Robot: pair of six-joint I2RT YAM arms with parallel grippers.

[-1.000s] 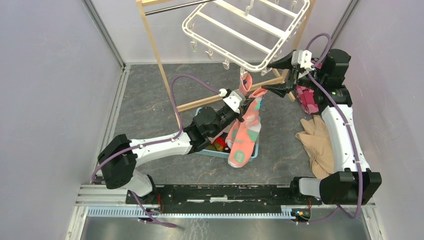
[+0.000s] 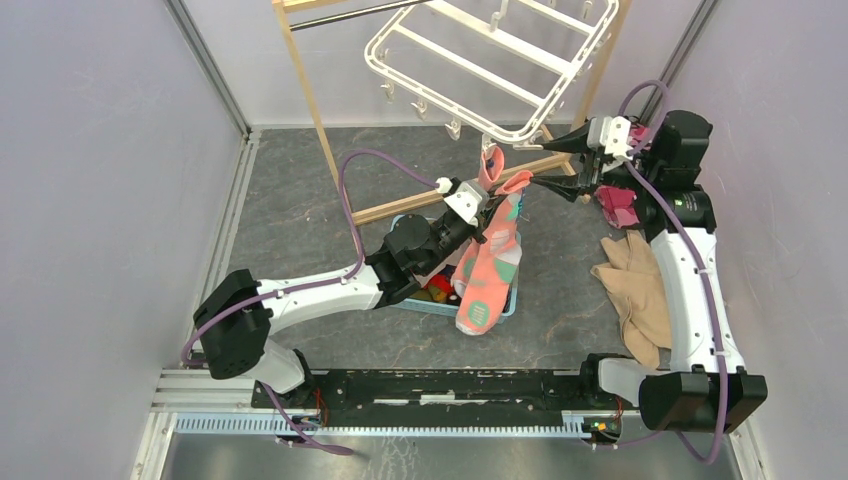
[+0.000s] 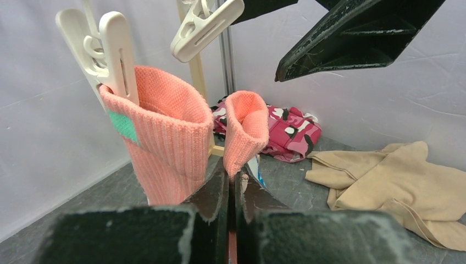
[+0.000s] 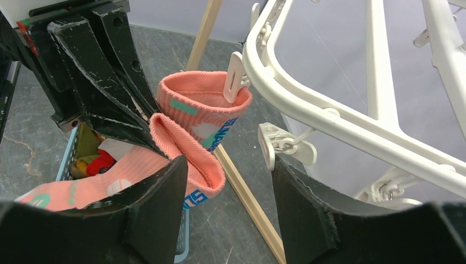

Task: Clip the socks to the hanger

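Note:
Two salmon socks with green patches hang side by side. A white clip point(image 3: 118, 58) at the hanger's corner grips the rim of one sock point(image 3: 159, 118). My left gripper is shut on the cuff of the other sock point(image 2: 490, 275), whose folded top point(image 4: 189, 154) sticks out above the fingertips. My right gripper is open, with one finger beside that cuff and the other against a tilted, free clip point(image 4: 286, 144) on the white hanger point(image 2: 470, 70). That clip point(image 3: 206, 27) sits above the held cuff, apart from it.
Below stands a blue basket point(image 2: 430, 307) with colourful items inside. A wooden frame point(image 2: 310, 95) surrounds the hanger. Beige cloth point(image 2: 640, 290) and pink camouflage cloth point(image 2: 618, 205) lie at the right. Other clips dangle along the hanger's edge. Floor left of the basket is clear.
My right arm has shifted slightly right and towards the front. Its upper finger has come down closer to the lower one, and the corner clip now tilts sideways. The left arm and socks look still.

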